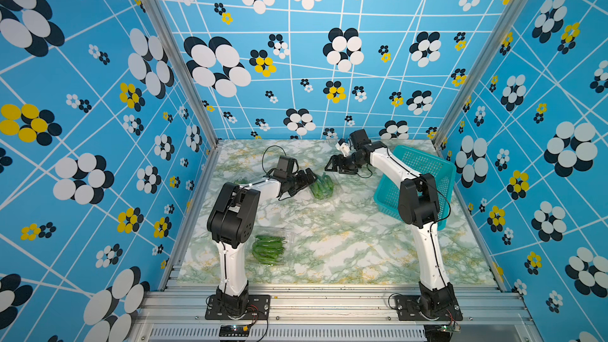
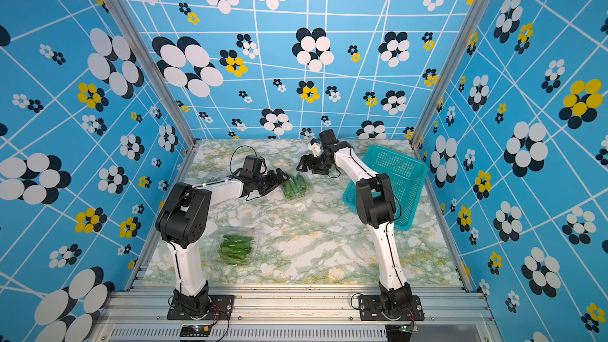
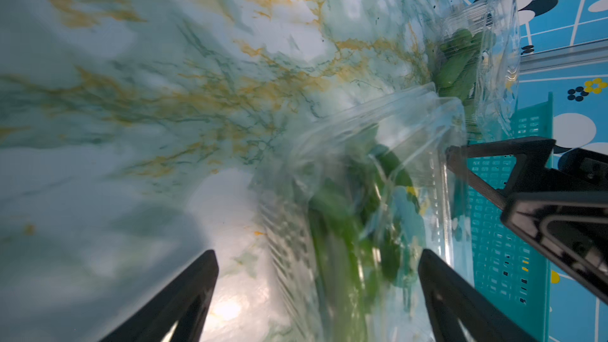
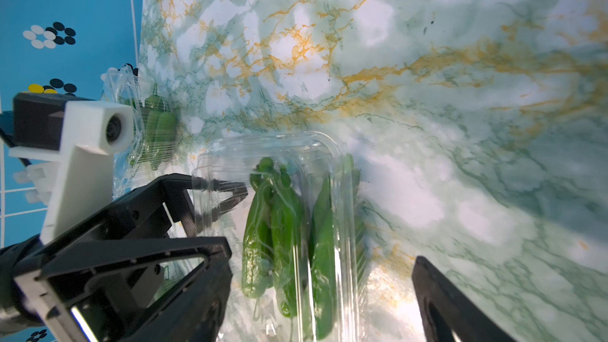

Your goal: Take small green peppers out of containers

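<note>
A clear plastic container of green peppers [image 1: 321,188] rests in the back middle of the table, upright and close below both grippers. My left gripper [image 1: 311,178] is open at its left side; in the left wrist view its fingers [image 3: 452,291] spread around the near end of the container. The right gripper [image 1: 330,164] hangs open behind it; in the right wrist view the container's peppers [image 4: 278,234] lie partly between and beyond its fingers. The left gripper's tips overlap the container wall there; I cannot tell whether they touch.
A second clear container with green peppers [image 1: 269,249] sits at the front left. Another container [image 4: 152,129] shows at the left of the right wrist view. The teal basket [image 2: 414,180] stands empty at the right, partly under the right arm. Front middle and right table is clear.
</note>
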